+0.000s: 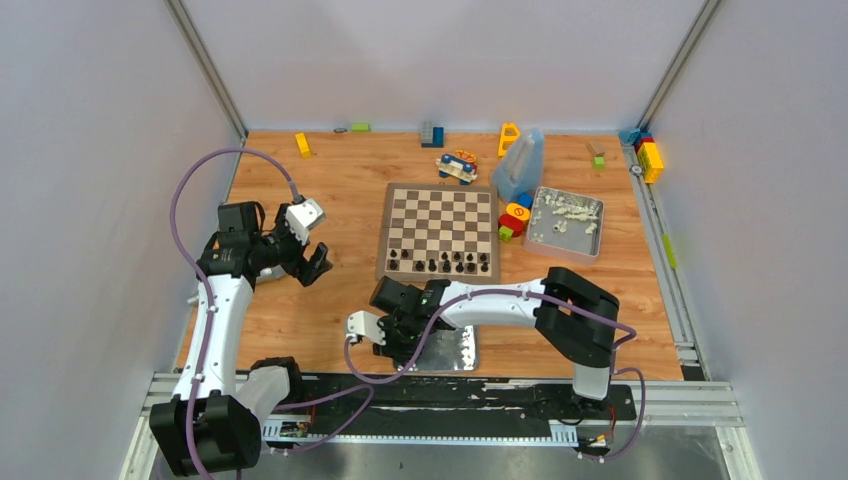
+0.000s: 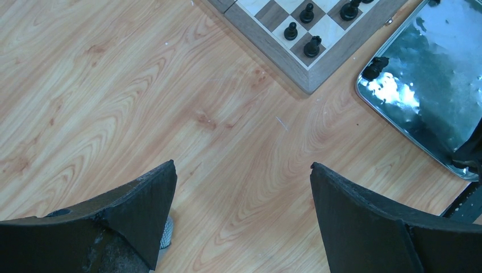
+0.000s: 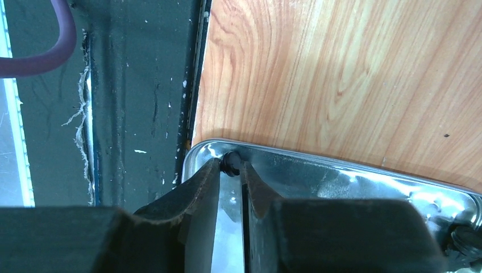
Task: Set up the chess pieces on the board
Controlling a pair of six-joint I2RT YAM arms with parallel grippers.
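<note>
The chessboard (image 1: 442,215) carries black pieces along its near rows, such as a pawn (image 2: 290,32). My right gripper is low over the near metal tray (image 3: 318,170), fingertips beside a small black piece (image 3: 232,159) in the tray's corner; its fingers are close together, and whether it grips the piece is unclear. Another black piece (image 3: 466,242) lies at the tray's other end. My left gripper (image 1: 316,262) stands open left of the board, nothing between its fingers. White pieces (image 1: 575,212) lie in a clear-walled box (image 1: 563,248) at the right.
A clear, bluish plastic object (image 1: 517,165), coloured blocks (image 1: 511,224) and a toy bus (image 1: 456,168) sit behind and right of the board. The table (image 1: 330,190) is clear to the left. The tray lies at the table's front edge, beside a dark rail.
</note>
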